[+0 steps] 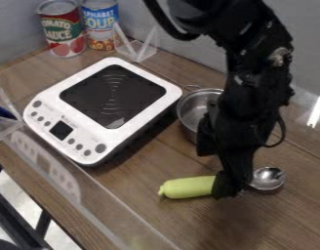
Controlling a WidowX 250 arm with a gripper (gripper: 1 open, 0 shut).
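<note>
My black gripper [225, 181] reaches down at the right, low over the tabletop, open, its lower end at the right part of the pale green handle of a metal spoon. The metal spoon's bowl lies just to the right, partly behind the gripper. A steel pot [190, 109] stands behind the arm, partly hidden by it.
A white induction cooker [77, 147] with a black top fills the left middle. Tomato sauce [63, 27] and alphabet soup [100, 20] cans stand at the back left by the wall. The wooden table [163, 229] is clear at the front.
</note>
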